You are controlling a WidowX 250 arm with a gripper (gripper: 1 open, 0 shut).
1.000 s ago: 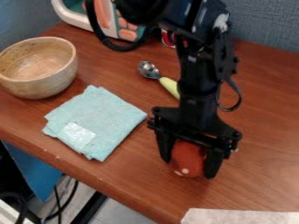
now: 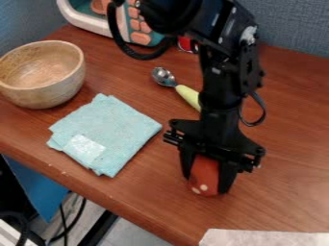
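My black gripper point(image 2: 210, 165) is low over the front middle of the wooden table, its fingers around a round red object point(image 2: 203, 176), like a tomato or toy fruit. The object is partly hidden behind the gripper and sits at table height. The fingers appear closed on its sides.
A light blue folded cloth point(image 2: 103, 135) lies left of the gripper, a wooden bowl point(image 2: 40, 77) at the back left. A spoon with a yellow handle point(image 2: 188, 95) lies behind the arm. A pale sheet point(image 2: 264, 237) is at the front right. The table's right side is otherwise clear.
The gripper and red object have shifted very slightly since a second ago, with the fingers looking a little closer around it. Everything else is unchanged.
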